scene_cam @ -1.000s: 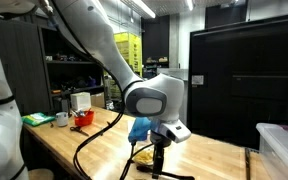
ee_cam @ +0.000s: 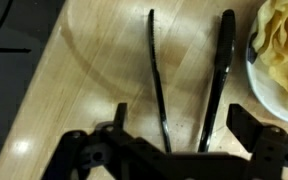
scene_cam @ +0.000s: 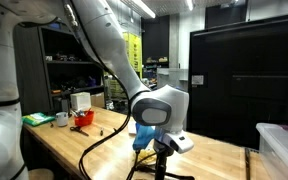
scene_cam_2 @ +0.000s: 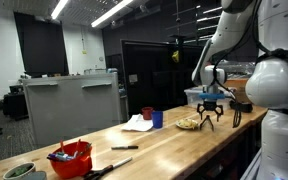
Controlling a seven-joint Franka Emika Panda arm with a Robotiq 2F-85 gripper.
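In the wrist view, my gripper is open above the wooden table, with nothing between its fingers. A thin dark utensil (ee_cam: 157, 78) lies lengthwise on the table under the gap between the fingers. To its right is a second, thicker black utensil (ee_cam: 220, 75), roughly parallel to it and nearer the right finger. A white bowl (ee_cam: 266, 95) of yellow chips (ee_cam: 280, 45) is partly in view at the right edge. Exterior view 2 has the gripper (scene_cam_2: 212, 116) low over the far right of the table, beside the chips (scene_cam_2: 189, 123).
A blue cup (scene_cam_2: 157, 119), a red mug (scene_cam_2: 147, 113) and a white cloth (scene_cam_2: 136, 124) stand or lie mid-table. Toward the near left are a red basket (scene_cam_2: 71, 163) with items inside, a small bowl (scene_cam_2: 21, 172) and a dark-handled tool (scene_cam_2: 109, 168).
The arm has shifted slightly down in exterior view 1 and now covers more of the chips. No objects have visibly moved.
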